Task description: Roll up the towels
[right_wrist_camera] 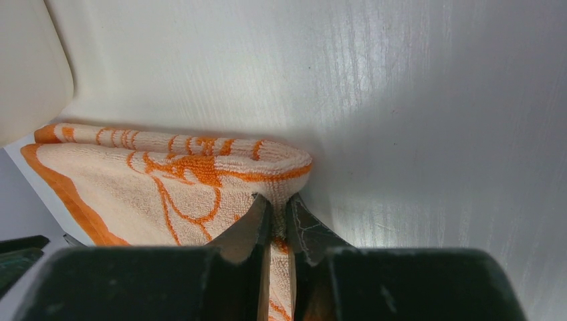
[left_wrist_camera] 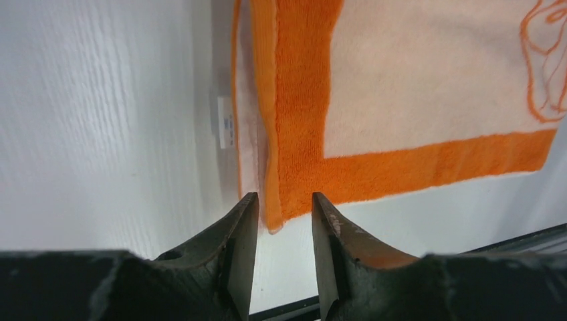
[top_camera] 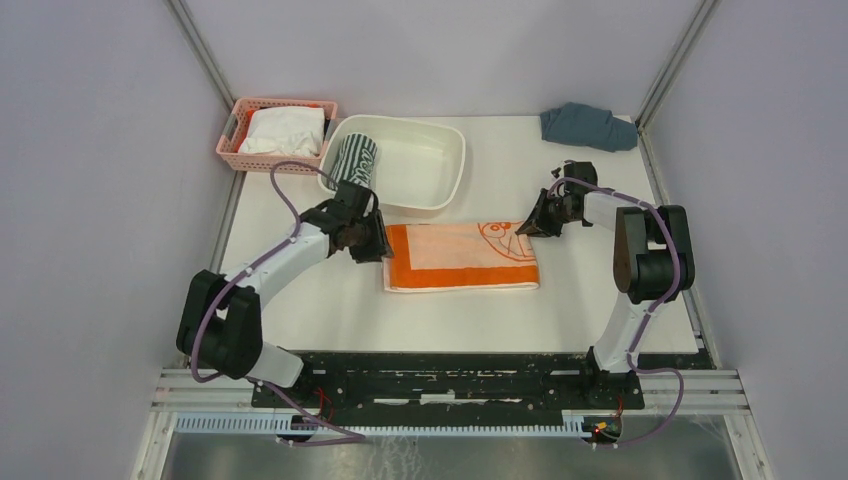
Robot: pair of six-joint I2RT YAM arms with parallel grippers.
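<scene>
An orange and peach towel (top_camera: 455, 250) lies folded flat in the middle of the table, a round orange drawing near its right end. My right gripper (top_camera: 522, 232) is shut on the towel's far right corner; the right wrist view shows the cloth (right_wrist_camera: 277, 180) pinched between its fingertips. At the towel's left end, my left gripper (top_camera: 385, 258) stands open. In the left wrist view nothing is between its fingers, and the towel's left edge (left_wrist_camera: 271, 147) with its layered fold runs just beyond them.
Behind the towel stands a white bin (top_camera: 415, 165) holding a green-striped rolled towel (top_camera: 354, 160). A pink basket (top_camera: 229, 145) with a white cloth (top_camera: 285, 131) is at the back left. A dark teal cloth (top_camera: 588, 126) lies back right. The table front is clear.
</scene>
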